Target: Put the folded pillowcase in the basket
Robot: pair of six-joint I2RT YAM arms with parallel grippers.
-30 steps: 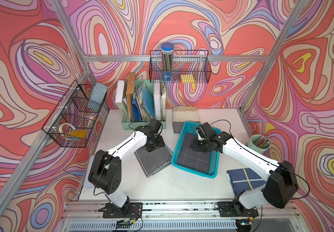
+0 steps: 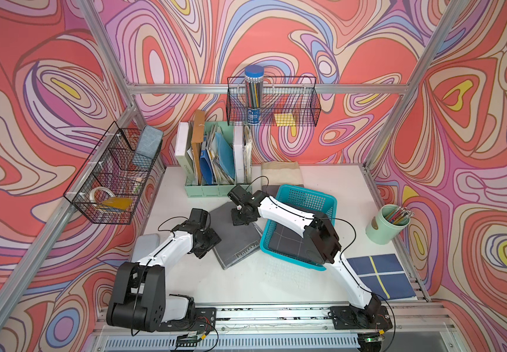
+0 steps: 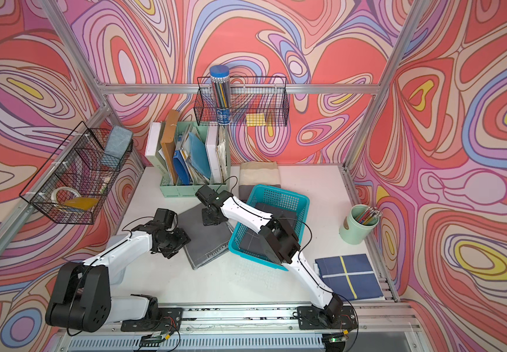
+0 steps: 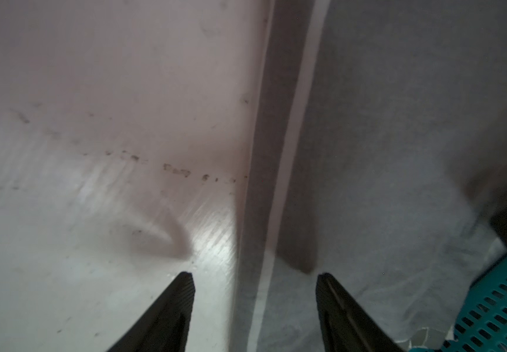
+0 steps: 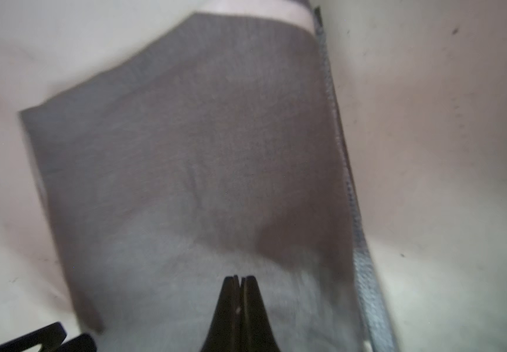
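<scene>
A folded grey pillowcase lies flat on the table, tilted at an angle, left of the teal basket. White lettering shows along its front edge. My left gripper is open above its left side; a pale stripe runs along that edge between the two fingers in the left wrist view. The right gripper is shut over the cloth, with nothing showing between its fingertips. In the top left view the right arm reaches across the basket. A dark gridded cloth covers the basket's floor.
A green file holder full of folders stands behind the pillowcase. A beige and grey folded cloth lies behind the basket. At right are a blue folded cloth and a green pencil cup. The table front is clear.
The right gripper has swung left from above the basket to above the pillowcase. The left gripper has moved left and toward the front, to the pillowcase's left edge. The pillowcase stays on the table.
</scene>
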